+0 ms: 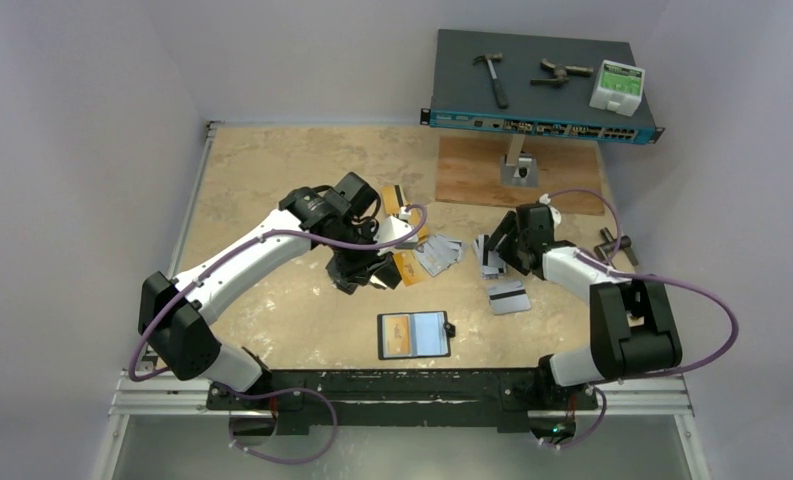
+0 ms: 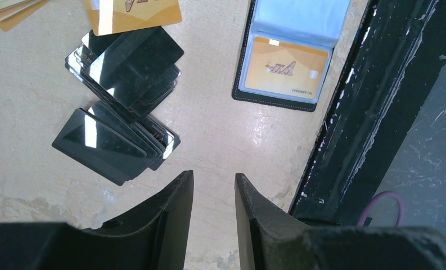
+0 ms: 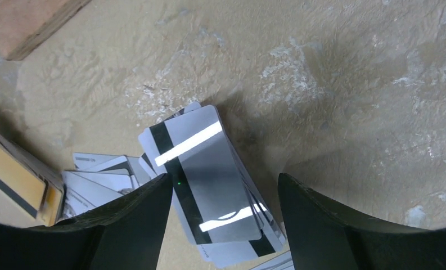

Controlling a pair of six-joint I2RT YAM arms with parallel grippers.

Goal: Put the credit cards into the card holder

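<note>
The open card holder (image 1: 381, 338) lies near the front edge with a gold card (image 1: 397, 335) in its left pocket; the right one shows only pale blue. In the right wrist view, my right gripper is open above a stack of silver cards (image 3: 215, 174), nothing gripped. A separate small pile of silver cards (image 1: 510, 299) lies just in front of that stack. My left gripper stands open over bare table, its fingers apart and empty. Black cards (image 2: 136, 73) in two overlapping heaps lie beyond it, with a loose gold card (image 2: 135, 14) beside them.
White-grey cards (image 1: 438, 254) are fanned out in the middle. A wooden board (image 1: 462, 170) with a metal stand carries a raised dark box (image 1: 542, 65) at the back right. Table left of the holder is bare.
</note>
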